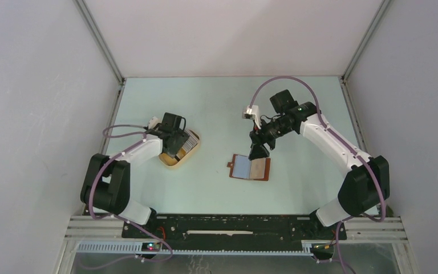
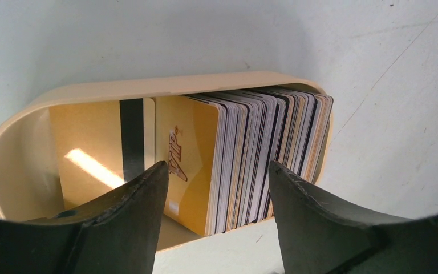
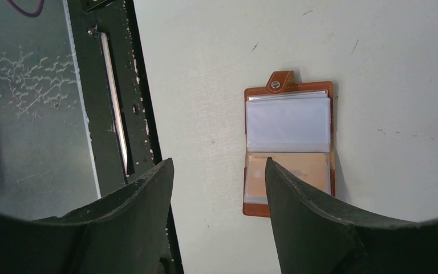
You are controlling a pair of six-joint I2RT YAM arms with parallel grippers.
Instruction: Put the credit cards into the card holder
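A row of many thin cards (image 2: 251, 154) leans in a tan oval tray (image 2: 120, 88) under my left gripper. The front card of the row is yellow (image 2: 191, 148), and another yellow card (image 2: 85, 148) with a black stripe lies flat at the tray's left end. The left fingers stand apart above the cards, nothing between them. The brown card holder (image 3: 288, 210) lies unfolded on the table, with clear pockets and a snap tab. My right gripper hangs open and empty near it; one finger covers a corner of the holder.
The pale table (image 1: 217, 108) is clear between the tray and the holder and toward the back. A dark rail (image 1: 222, 229) runs along the front edge. Walls enclose the left, right and back.
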